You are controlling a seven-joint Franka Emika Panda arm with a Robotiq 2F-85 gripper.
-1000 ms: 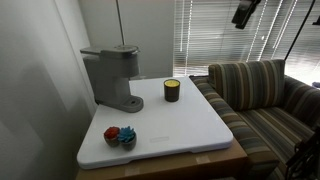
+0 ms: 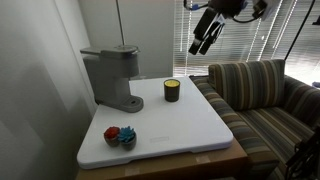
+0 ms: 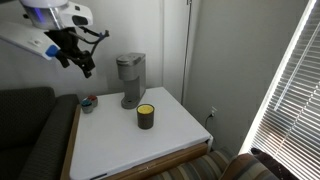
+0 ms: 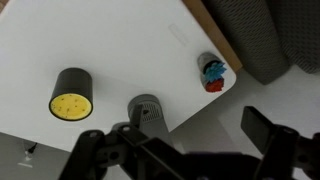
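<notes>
My gripper hangs in the air above the table, its fingers spread with nothing between them. In the wrist view the gripper shows its two fingers well apart at the bottom. A dark cup with a yellow top stands upright on the white table. Towards the wall is a grey coffee maker. Small pots with a red and a blue plant top sit at the table's near left in exterior view 1. The gripper is apart from all of these.
A striped armchair stands beside the table, and a dark sofa shows at the left of exterior view 2. Bare tabletop surrounds the cup. A wall rises behind the coffee maker's side.
In exterior view 1 the gripper has come from the upper right, leftwards and somewhat lower. The cup, coffee maker and plant pots have stayed in place.
</notes>
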